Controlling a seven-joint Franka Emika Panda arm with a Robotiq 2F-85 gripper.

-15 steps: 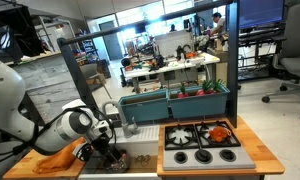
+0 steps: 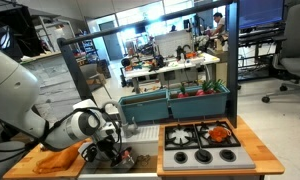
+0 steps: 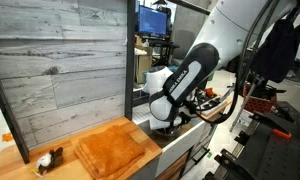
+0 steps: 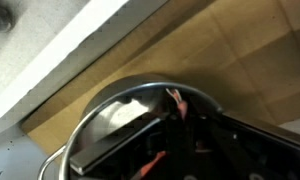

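Note:
In the wrist view a round metal pot [image 4: 118, 112] with a side handle lies under my gripper. The black fingers [image 4: 115, 145] reach over the pot's rim and hide much of its inside. A small pinkish-red thing [image 4: 176, 98] shows near the fingertips; whether they grip it is unclear. From the front, the gripper [image 2: 117, 154] is low in the sink area, at the left of the counter, with the pot [image 2: 128, 160] partly hidden by it. The other exterior view has the gripper [image 3: 168, 128] down in the sink, its fingers out of sight.
Right of the sink stands a stove [image 2: 202, 145] with an orange-red item [image 2: 220, 133] on a burner. Behind it runs a blue planter box [image 2: 195, 104]. An orange towel [image 3: 108, 150] lies on the wooden counter, and a small toy-like object [image 3: 50, 158] sits farther left.
The arm has shifted slightly right and up over the last second, raising the gripper a little with the pot in the sink. The stove and planter have not moved.

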